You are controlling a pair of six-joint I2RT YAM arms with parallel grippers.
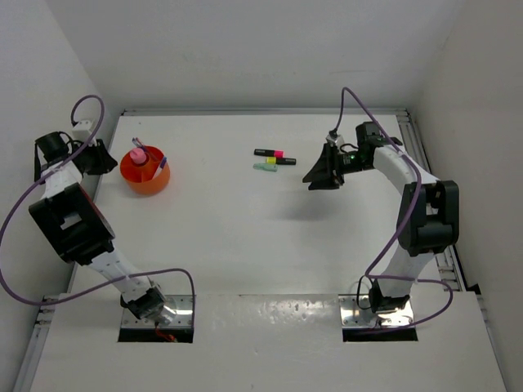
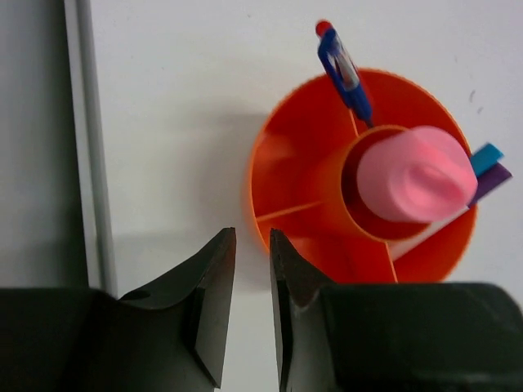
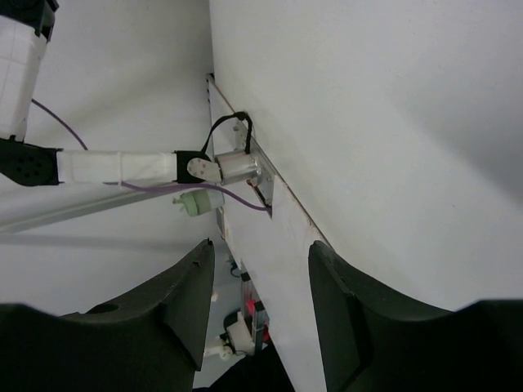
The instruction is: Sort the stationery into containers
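An orange organizer point(image 1: 145, 184) at the table's left holds a pink item point(image 2: 413, 175), a blue pen point(image 2: 343, 69) and other slim pieces. My left gripper point(image 1: 105, 159) is just left of it, empty, its fingers a little apart in the left wrist view. My right gripper point(image 1: 321, 175) hangs over the right half of the table, fingers apart and empty. Near the back middle lie a dark marker with a pink end point(image 1: 265, 153), a dark marker with a yellow end point(image 1: 284, 161) and a small green piece point(image 1: 265, 167).
The middle and front of the white table point(image 1: 229, 229) are clear. A rail point(image 2: 90, 163) and wall border the left side beside my left gripper.
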